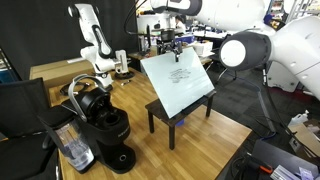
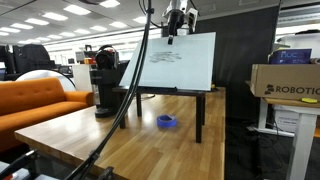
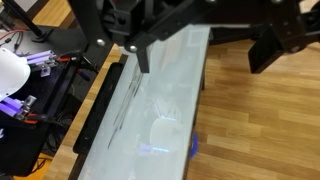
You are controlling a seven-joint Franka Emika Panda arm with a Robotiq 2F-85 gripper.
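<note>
A white board (image 1: 180, 82) with faint dark marks leans on a black stand (image 1: 158, 112) on the wooden table. My gripper is open, its two dark fingers wide apart with nothing between them. In the first exterior view the gripper (image 1: 174, 43) hangs near the top edge of the board; the second exterior view also has the gripper (image 2: 176, 24) there. From the wrist, the board (image 3: 150, 115) lies below the fingers. Whether a finger touches it, I cannot tell.
Under the stand lies a blue ring-shaped roll (image 2: 166, 122), partly visible beyond the board in the wrist view. A black coffee machine (image 1: 102, 125) stands at the table's near left. Bare wood (image 1: 200, 145) extends in front of the stand.
</note>
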